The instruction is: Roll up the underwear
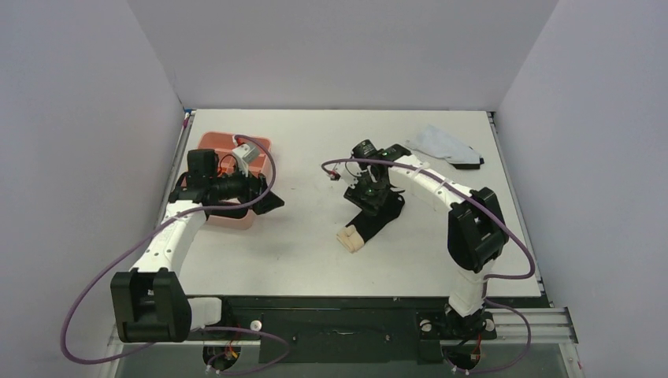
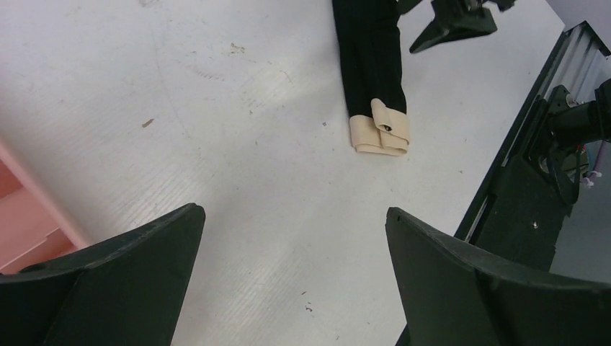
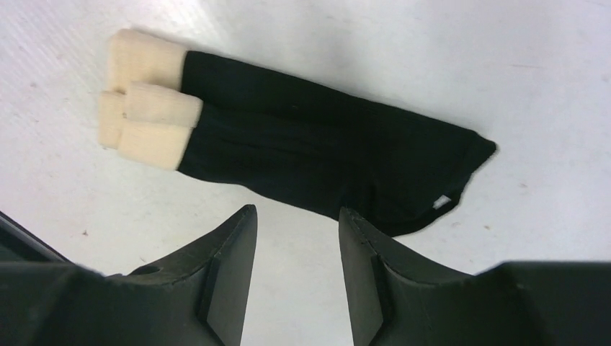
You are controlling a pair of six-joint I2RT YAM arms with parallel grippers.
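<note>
The black underwear point(image 1: 372, 225) lies on the table as a long folded strip, its beige waistband point(image 1: 350, 239) toward the front left. In the right wrist view the underwear point(image 3: 302, 133) runs across the picture; the beige band point(image 3: 148, 108) shows one flap folded over. My right gripper hangs above its lower edge, part open, with nothing between its fingers; from the top it hides the middle of the far part. Well to the left, over the bin, my left gripper stands open and empty, only bare table between its fingers.
A pink divided bin point(image 1: 261, 145) stands at the left, partly under the left arm. At the back right lies a pale cloth point(image 1: 443, 143) with a dark item point(image 1: 467, 165) beside it. Between bin and underwear the table is clear.
</note>
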